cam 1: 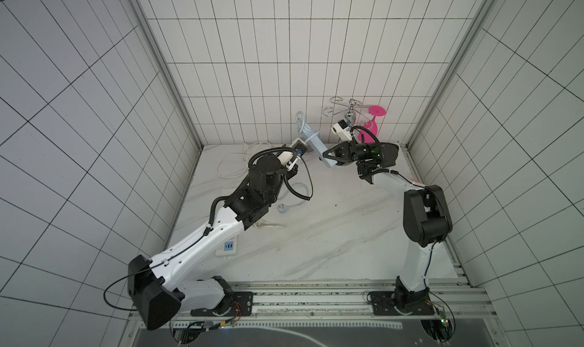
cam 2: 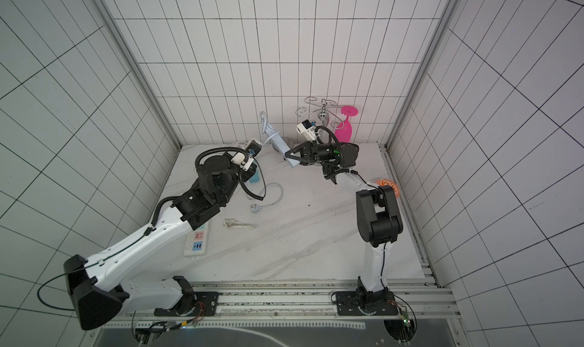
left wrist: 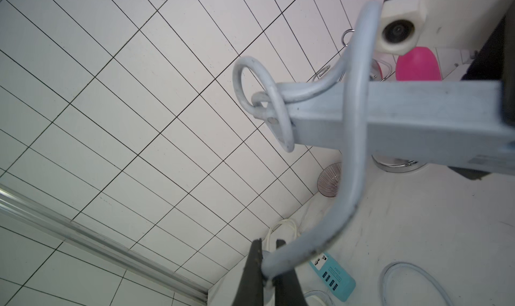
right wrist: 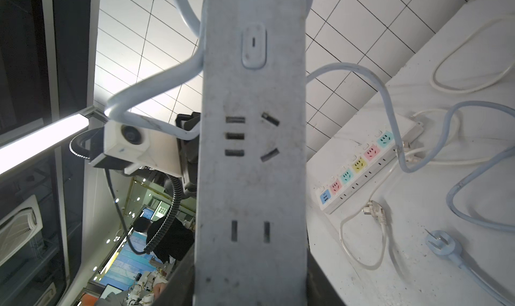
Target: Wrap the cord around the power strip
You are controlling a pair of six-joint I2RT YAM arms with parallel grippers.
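The light blue power strip [right wrist: 254, 188] is held aloft near the back wall, tilted, with my right gripper [cam 1: 329, 154] shut across its near end. In the right wrist view dark fingers [right wrist: 316, 284] press both its sides. Its cord [left wrist: 354, 107] makes a loop around the strip's far end in the left wrist view, then crosses in front and runs down to my left gripper. That gripper is shut on the cord, which passes between its fingertips. Farther along, the cord hangs to the table, where its plug [right wrist: 444, 245] lies. The left gripper is hidden in the top left view.
On the left of the table lies a white multi-socket strip [right wrist: 356, 172] with a white cord and plug [right wrist: 372, 210]. A metal rack [cam 1: 351, 106] and pink glass [cam 1: 368, 131] stand at the back right, close behind my right arm. The front middle is clear.
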